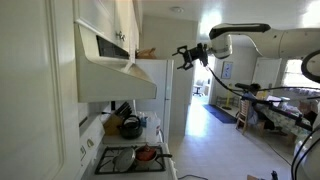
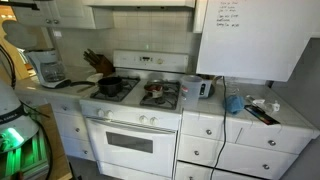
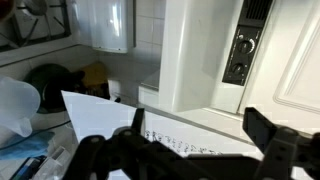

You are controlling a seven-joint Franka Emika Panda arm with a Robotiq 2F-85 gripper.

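Note:
My gripper hangs high in the air in exterior view 1, right of the range hood and in front of the fridge. In the wrist view its dark fingers stand wide apart at the bottom, so the gripper is open, with nothing visible between them. Past the fingers shows a white cabinet front with a black control panel and knobs. A white sheet or panel with handwriting crosses below it. On the stove sit a lidded pan and a red pot.
Exterior view 2 shows a black pot on the white stove, a knife block, a coffee maker, a silver toaster and a blue cloth. A large white board with writing blocks the upper right. Floor space is free.

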